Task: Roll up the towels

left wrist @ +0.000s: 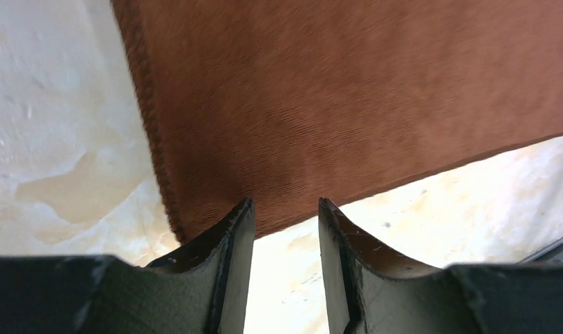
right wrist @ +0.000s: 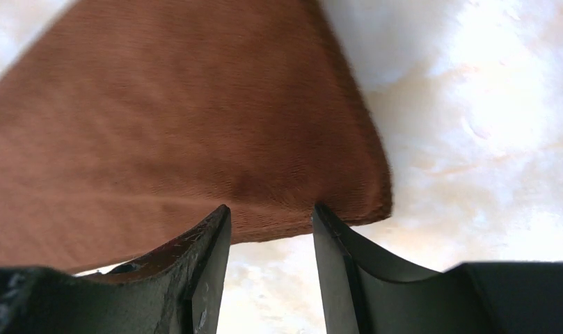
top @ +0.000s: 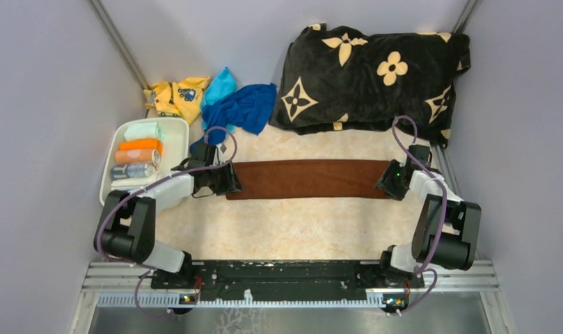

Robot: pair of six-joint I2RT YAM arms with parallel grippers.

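Observation:
A brown towel (top: 310, 179) lies as a long flat strip across the middle of the table. My left gripper (top: 235, 186) is over its left end. In the left wrist view, the fingers (left wrist: 238, 240) of that gripper stand apart at the towel's near edge, close to the corner, with nothing held between them. At the other end, my right gripper (top: 384, 188) is over the towel. The right wrist view shows its fingers (right wrist: 212, 250) spread at the near edge beside the corner, also holding nothing. Whether either gripper touches the cloth I cannot tell.
A white bin (top: 108, 182) with several rolled towels stands at the left. Behind lie a yellow cloth (top: 188, 96), a blue cloth (top: 249, 108) and a big black patterned blanket (top: 365, 83). The table in front of the towel (left wrist: 348, 125) is clear.

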